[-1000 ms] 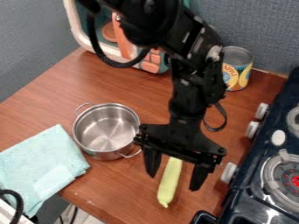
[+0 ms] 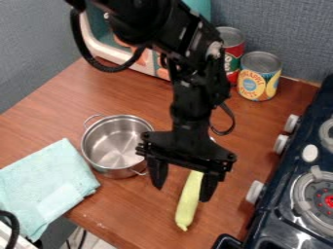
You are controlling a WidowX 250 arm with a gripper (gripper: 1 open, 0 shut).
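My black gripper [image 2: 182, 177] hangs over the wooden counter with its two fingers apart, just above the upper end of a pale yellow corn-like object [image 2: 188, 206] that lies lengthwise near the front. Nothing shows held between the fingers, though the upper end of the yellow object is partly hidden behind the gripper. Left of the gripper sits a steel pot [image 2: 107, 140] with wire handles.
A light blue cloth [image 2: 39, 185] lies at the left. The stove [image 2: 302, 204] with knobs fills the right. Two cans, red [image 2: 232, 49] and yellow [image 2: 259, 78], and a toy oven [image 2: 117, 53] stand at the back.
Over the last second the arm has shifted a little to the left, toward the pot, uncovering more of the red can. The yellow object and pot look unmoved.
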